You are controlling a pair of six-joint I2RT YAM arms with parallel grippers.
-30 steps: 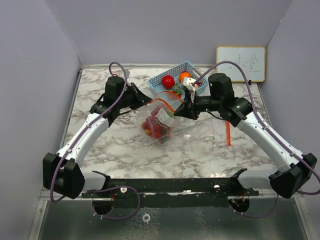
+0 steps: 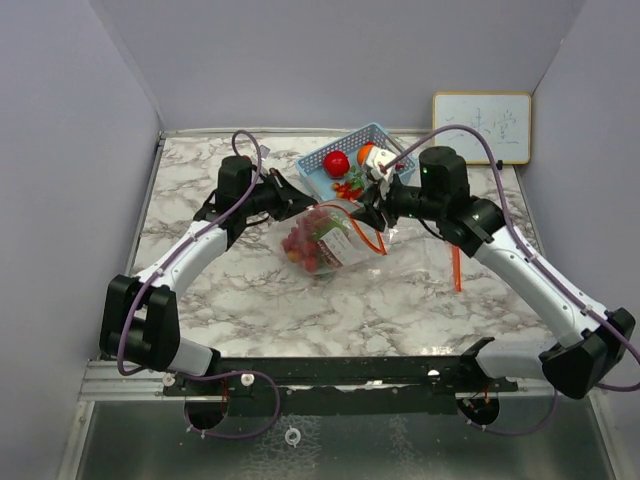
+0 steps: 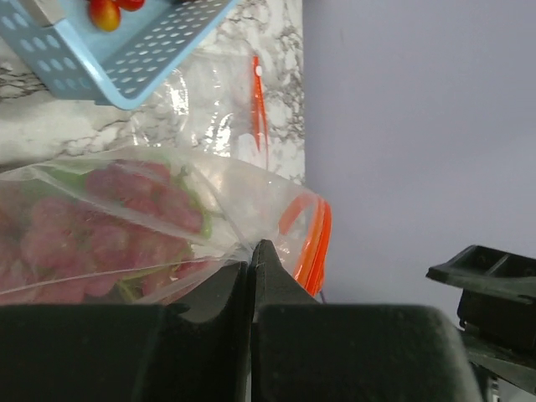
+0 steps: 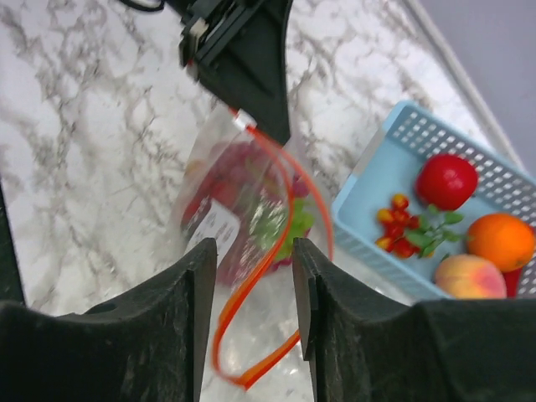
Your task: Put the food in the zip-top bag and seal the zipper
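Note:
A clear zip top bag point(image 2: 350, 236) with an orange zipper holds red grapes point(image 2: 305, 240) and a white label. In the left wrist view my left gripper is shut, the bag's clear film point(image 3: 213, 193) pinched at its tips close to the orange zipper. My right gripper stands open; in its wrist view the bag's mouth point(image 4: 264, 276) gapes between and beyond its fingers, with the zipper's two orange strips spread apart. In the top view the right gripper point(image 2: 372, 215) is at the bag's right end, close to the zipper.
Behind the bag, a blue basket point(image 2: 312, 160) holds a red tomato point(image 2: 337, 163), small tomatoes point(image 4: 398, 222), an orange point(image 4: 500, 241) and a peach point(image 4: 469, 275). Another clear bag with an orange zipper point(image 2: 456, 268) lies flat at the right. A whiteboard point(image 2: 482, 125) stands at the back right; the front table is clear.
The left gripper has moved slightly right and down with the bag's edge. The zipper loop now reaches farther right and lower, the bag lies more stretched, and the right gripper has opened.

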